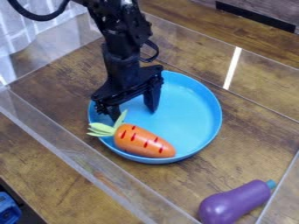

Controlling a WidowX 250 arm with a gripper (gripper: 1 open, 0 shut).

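Note:
My black gripper (126, 98) stands open over the left and back part of a light blue round plate (193, 118), its fingers down at about plate level. An orange toy carrot (145, 140) with red stripes and pale green leaves lies on the front of the plate, in front of the fingers, with nothing seen between them.
A purple toy eggplant (232, 203) lies at the front right on the wooden table (70, 175). Clear panels run along the left and front edges. A blue object (6, 210) shows at the bottom left corner. The back of the table is clear.

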